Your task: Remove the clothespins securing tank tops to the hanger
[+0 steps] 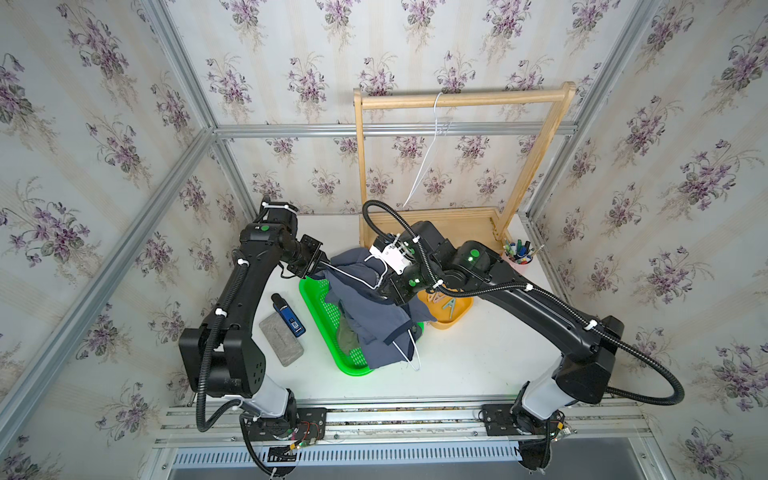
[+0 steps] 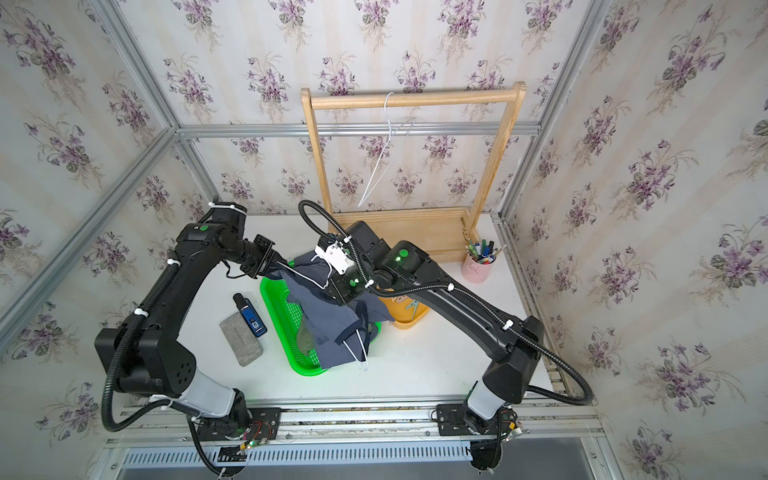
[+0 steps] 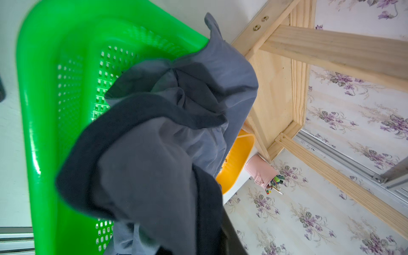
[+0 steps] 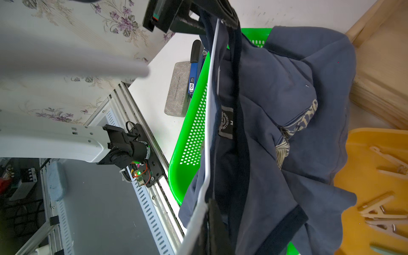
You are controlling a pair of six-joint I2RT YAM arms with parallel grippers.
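A dark grey tank top (image 1: pixel 368 320) on a white wire hanger (image 4: pixel 208 140) lies over the green basket (image 3: pixel 38 127). My left gripper (image 1: pixel 316 256) is at its upper left, with cloth and wire at its fingers; whether it grips them is unclear. My right gripper (image 1: pixel 396 284) is at the middle of the garment, at the wire; in the right wrist view its fingertips look close together. Clothespins (image 4: pixel 378 212) lie in the orange tray (image 4: pixel 361 148). I cannot see any pin on the garment.
A wooden rack (image 1: pixel 464 100) with an empty hanger stands at the back. A pink pen cup (image 3: pixel 259 167) is at the right, a grey block (image 1: pixel 280 340) and a blue bottle (image 1: pixel 288 316) at the left. The front right of the table is clear.
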